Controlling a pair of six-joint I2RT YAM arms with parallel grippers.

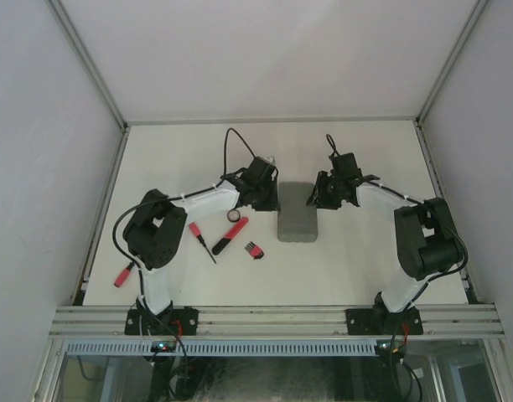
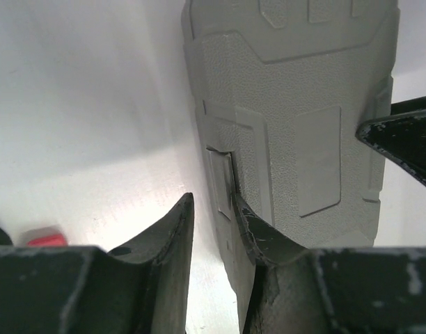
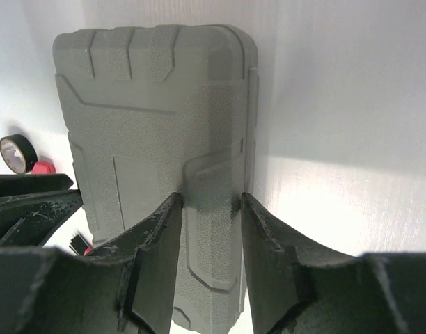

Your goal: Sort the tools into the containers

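A grey closed case (image 1: 297, 222) lies mid-table, its ribbed lid (image 3: 129, 125) facing up. My left gripper is at its left side, fingers part open, one against the case wall. My right gripper is over its right edge, fingers part open, tips touching the case. Left of the case are a red-black knife (image 1: 230, 236), a red screwdriver (image 1: 194, 231), a small red-and-black tool (image 1: 255, 250), a tape roll (image 3: 17, 154) and another red-handled tool (image 1: 123, 275) near the left arm's base.
The back of the table and the area in front of the case are clear. Both arms reach in from the front corners, the left one above the tools' left side.
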